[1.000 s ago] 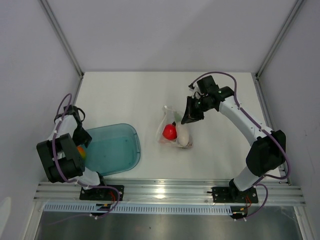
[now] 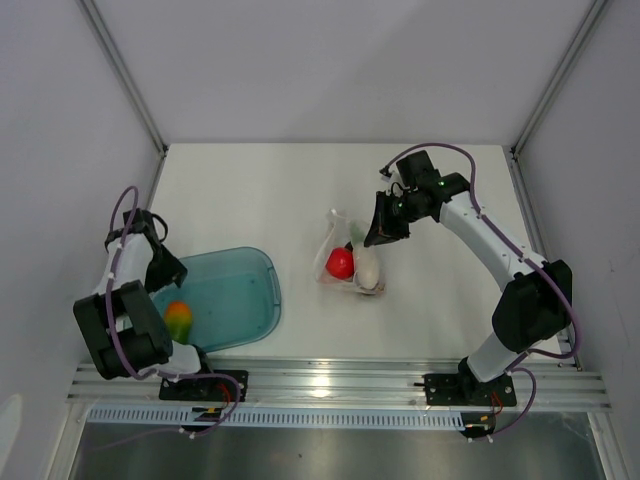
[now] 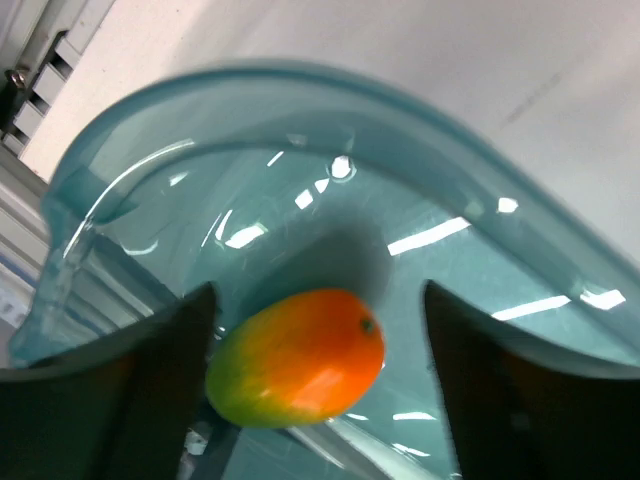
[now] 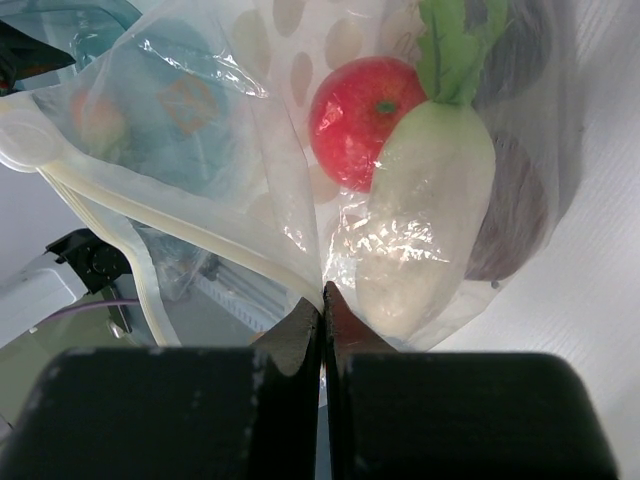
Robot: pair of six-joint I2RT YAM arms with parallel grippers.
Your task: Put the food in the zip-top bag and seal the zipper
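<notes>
A green-orange mango (image 3: 295, 355) lies in the teal tray (image 2: 230, 300), between the spread, blurred fingers of my left gripper, which is open above it. At the table's middle, the clear zip bag (image 2: 330, 240) holds a red apple (image 4: 355, 120), a pale elongated vegetable (image 4: 415, 240) with green leaves and dark purplish items behind. My right gripper is shut at the bag's zipper edge, pinching that thin edge.
The table (image 2: 240, 190) is clear behind the tray and to the right of the bag. Metal rails run along the table's edges.
My left arm has shifted slightly over the tray, and more of the mango shows beneath it in the top view. The right arm and bag are nearly unchanged.
</notes>
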